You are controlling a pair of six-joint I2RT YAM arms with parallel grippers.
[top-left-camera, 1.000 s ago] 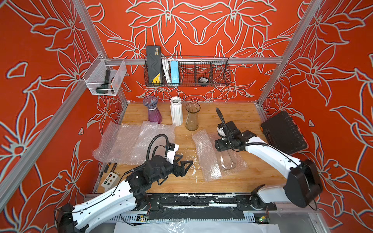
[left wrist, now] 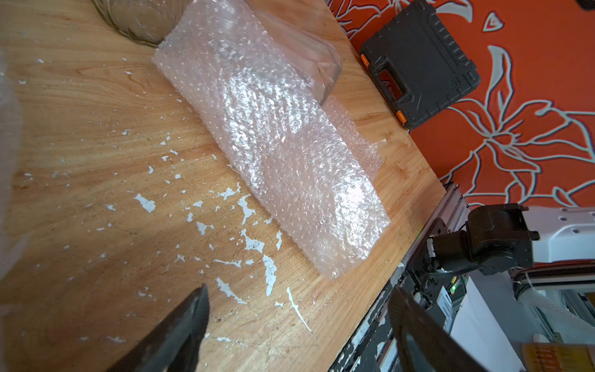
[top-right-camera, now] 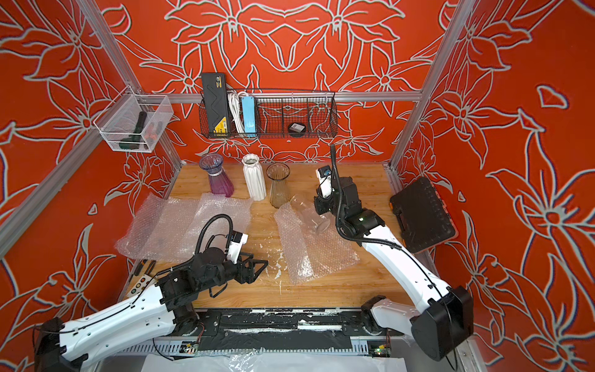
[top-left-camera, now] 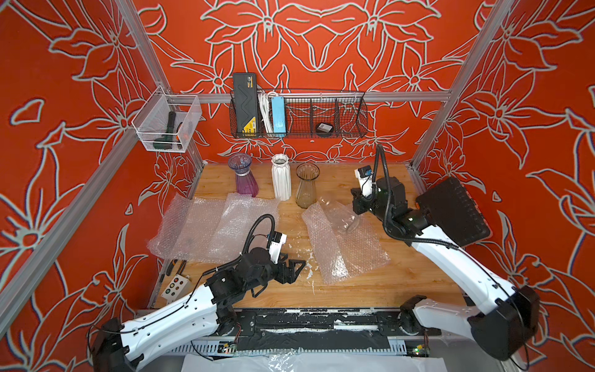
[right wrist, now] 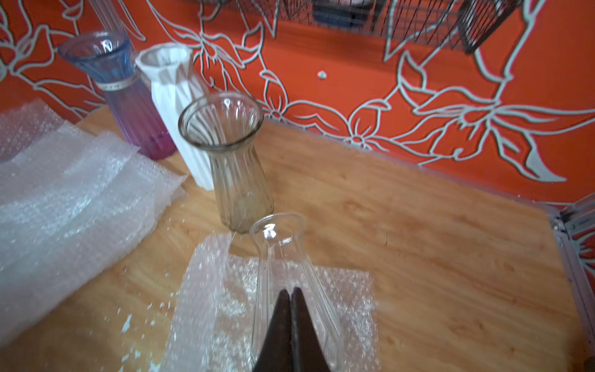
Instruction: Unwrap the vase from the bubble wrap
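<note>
A clear glass vase (right wrist: 310, 291) lies on its side on the right sheet of bubble wrap (top-left-camera: 331, 260), its flared rim pointing toward the brown vase. In the right wrist view my right gripper is shut, its fingertips overlapping the clear vase; whether they touch it I cannot tell. Nothing shows clearly between those fingers. Over the bare table, left of that wrap, my left gripper stands open and empty. A second bubble wrap sheet (top-left-camera: 204, 229) lies spread at the left.
A purple vase (top-left-camera: 244, 176), a white vase (top-left-camera: 281, 176) and a brown glass vase (top-left-camera: 306, 186) stand along the back. White flecks dot the middle of the table. A black case (top-left-camera: 452, 212) leans at the right. The back right tabletop is free.
The right gripper has moved toward the back. The clear vase has shifted back and left and turned, its rim now nearer the brown vase. The left gripper has barely moved.
</note>
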